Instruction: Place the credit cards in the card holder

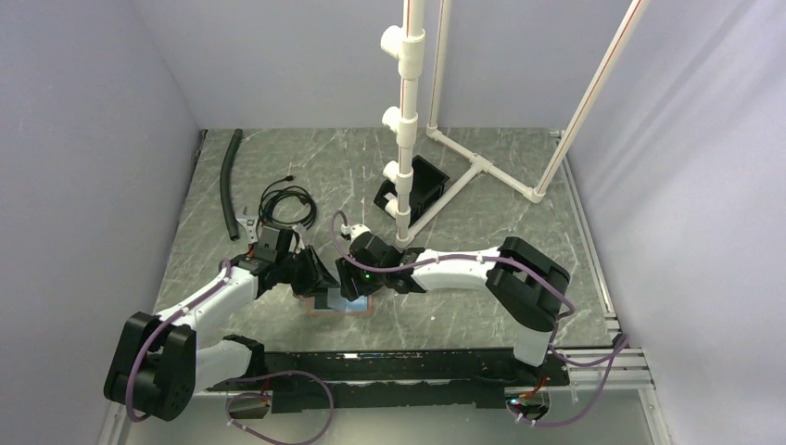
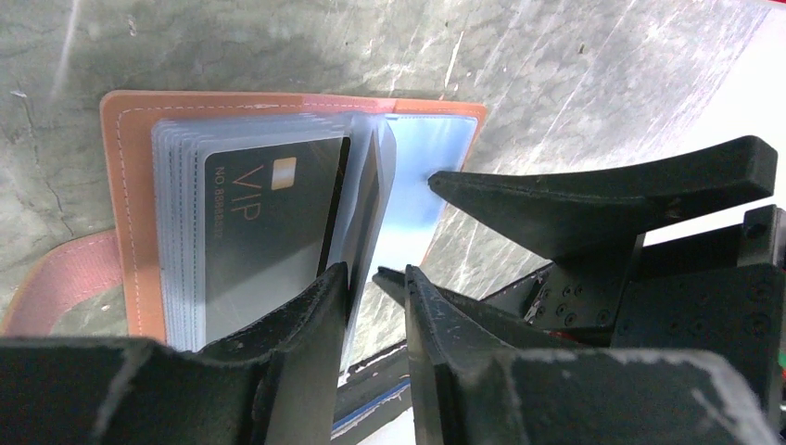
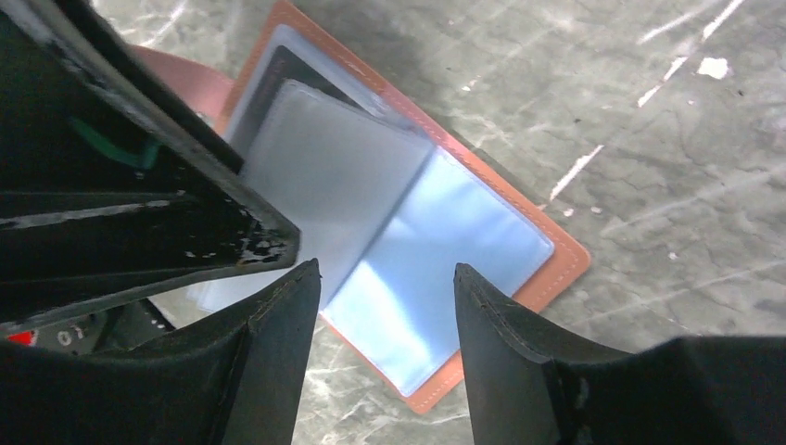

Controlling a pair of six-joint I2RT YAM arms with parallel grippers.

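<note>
An orange-bordered card holder (image 2: 130, 185) lies flat with clear sleeves, a dark VIP card (image 2: 259, 222) showing in the left wrist view. My left gripper is over it, its fingertips somewhat apart; an upraised sleeve edge stands by the nearer finger, and I cannot tell whether it is held. My right gripper stands open above the light-blue empty sleeve (image 3: 445, 232), beside a raised translucent sleeve page (image 3: 334, 176). Both grippers meet over the holder in the top view (image 1: 357, 305).
Behind them are a coiled black cable (image 1: 287, 195), a black hose (image 1: 227, 185), a black box (image 1: 422, 185) and a white pipe frame (image 1: 505, 176). The table is clear at right and front.
</note>
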